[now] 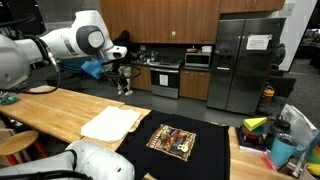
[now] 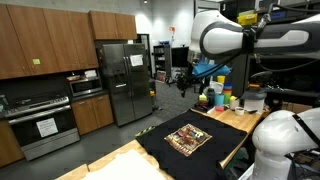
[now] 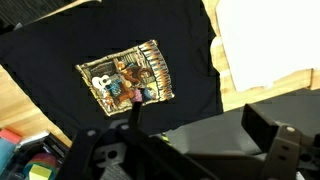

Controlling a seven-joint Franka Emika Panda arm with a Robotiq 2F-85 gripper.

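A black T-shirt with a patterned, fringed picture printed on it lies flat and covers part of the wooden table. In the wrist view the picture appears left of centre, with mixed colours and a fringe along its short sides. My gripper (image 1: pixel 124 88) hangs high above the table, over the left part in exterior view 1, well apart from the picture. It stands open, and nothing shows between its fingers. The second exterior view has the gripper (image 2: pixel 153 92) roughly straight above the picture.
White paper (image 1: pixel 110 124) lies left of the black T-shirt. Along the table's right side are a stack of coloured things (image 1: pixel 252 128), a blue-lidded container (image 1: pixel 282 150) and other containers. A stool (image 1: pixel 17 145) stands near the left. The T-shirt around the picture is bare.
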